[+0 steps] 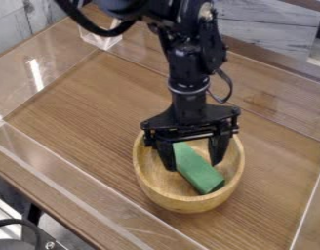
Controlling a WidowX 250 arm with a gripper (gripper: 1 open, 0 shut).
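Note:
A round tan bowl (174, 199) sits on the wooden table in front of the arm, holding an elongated green object (199, 172) that lies tilted inside it. My black gripper (189, 146) hangs over the bowl, its fingers spread open on either side of the green object's upper part, which is partly hidden beneath the gripper. Whether the fingers touch the object I cannot tell.
The wooden table (78, 117) is clear to the left and right of the bowl. A grey wall runs along the back, and black cables show at the lower left corner.

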